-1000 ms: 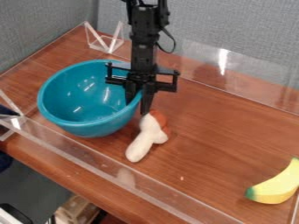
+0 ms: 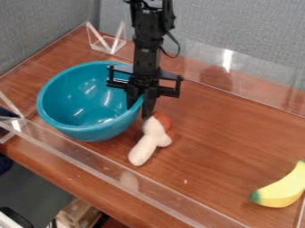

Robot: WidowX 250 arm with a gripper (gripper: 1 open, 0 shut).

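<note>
My black gripper (image 2: 144, 93) is lowered at the right rim of the blue bowl (image 2: 84, 102), with its fingers reaching down over the rim. It looks shut, and what is between the fingertips is partly hidden, seemingly the bowl's rim. A white plush toy with an orange top (image 2: 150, 142) lies just in front of the fingertips, right of the bowl.
A yellow banana (image 2: 281, 187) lies at the right front of the wooden table (image 2: 215, 142). Clear plastic walls edge the table, with a clear plastic brace at the back left. The middle right of the table is free.
</note>
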